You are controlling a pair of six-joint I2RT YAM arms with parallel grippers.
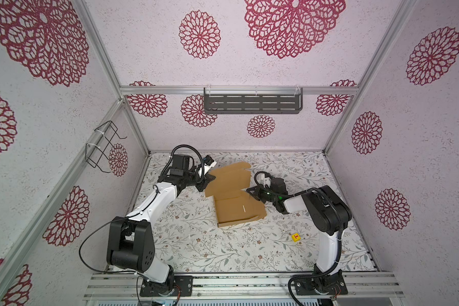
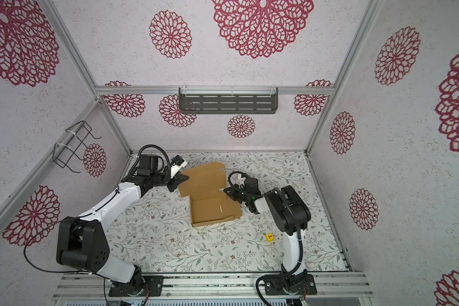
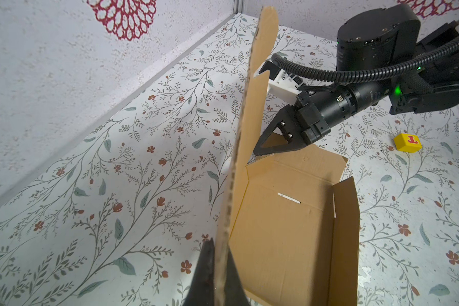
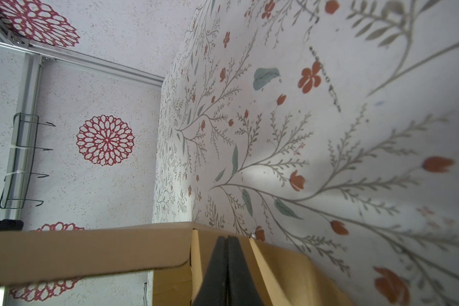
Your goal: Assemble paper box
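Observation:
The brown cardboard box [image 1: 233, 208] lies partly folded at mid-table, and its lid panel [image 1: 230, 179] stands raised at the back. In the left wrist view, the lid's edge [image 3: 234, 199] runs between the fingers of my left gripper, which is shut on it. My right gripper [image 1: 248, 190] is at the box's back right corner, by the fold between lid and tray. Its fingers are together in the right wrist view, with cardboard flaps [image 4: 262, 260] around and behind them and nothing visible between. The right side flap [image 3: 311, 159] leans outward; a front wall [image 3: 345, 229] stands up.
A small yellow block [image 1: 295, 237] sits on the table right of the box. The patterned table is clear in front and to the left. A grey shelf [image 1: 252, 104] hangs on the back wall.

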